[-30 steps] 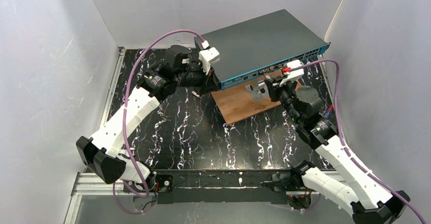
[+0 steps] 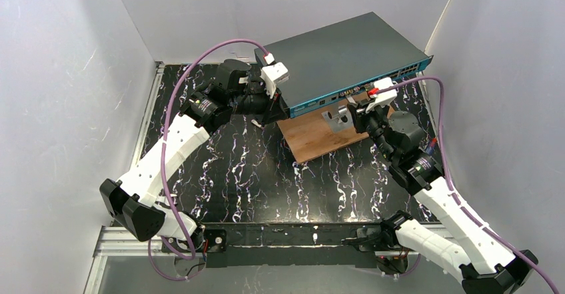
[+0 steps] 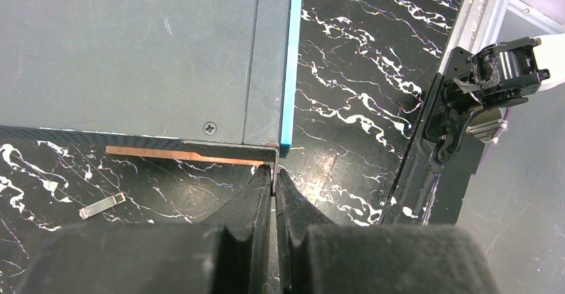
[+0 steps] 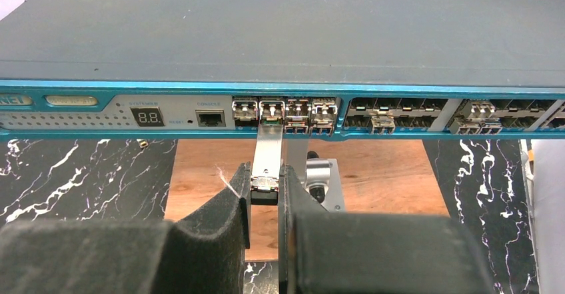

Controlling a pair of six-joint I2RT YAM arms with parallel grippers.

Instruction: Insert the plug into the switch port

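Note:
A grey-teal network switch (image 2: 346, 51) stands raised, its front row of ports (image 4: 396, 114) facing me. In the right wrist view, a silver plug (image 4: 268, 154) reaches from my right gripper up to a port left of centre; how deep it sits I cannot tell. My right gripper is around the plug's outer end. My left gripper is shut at the switch's corner, by the left end of its front edge; whether it touches is unclear.
A wooden board (image 2: 306, 141) with a metal bracket (image 4: 330, 184) lies under the switch. A small loose silver module (image 3: 100, 206) lies on the black marble table (image 2: 246, 187). The table's front is clear.
My right gripper and its cable have shifted very slightly at the switch front. The left arm has not moved.

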